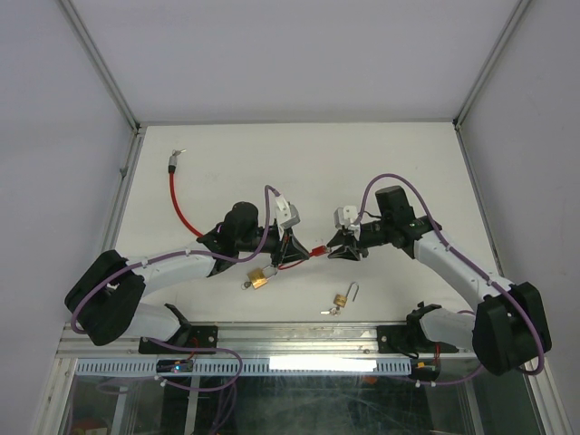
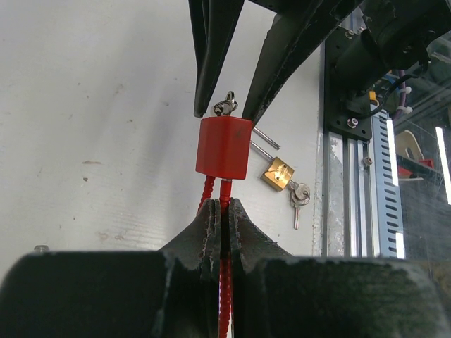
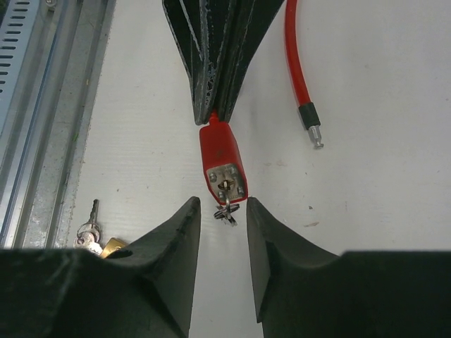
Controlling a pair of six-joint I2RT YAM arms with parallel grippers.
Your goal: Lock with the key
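A red lock block [image 2: 224,148] on a red cable hangs above the table between my two arms. My left gripper [image 1: 294,258] is shut on the thin red cable [image 2: 225,189] right behind the block. From the block's metal end face [image 3: 226,179] sticks a small key [image 3: 227,210] with a ring, pointing at my right gripper [image 1: 329,246]. The right fingers [image 3: 184,236] stand apart, part open, on either side of the key; in the right wrist view a gap shows at each side. How deep the key sits in the block cannot be told.
A brass padlock [image 1: 258,278] lies under the left gripper. Another brass padlock [image 1: 341,300] with keys [image 1: 332,311] lies near the table's front edge, its shackle open. Another, thicker red cable lock rests at the back left. The rest of the table's back [image 1: 299,154] is free.
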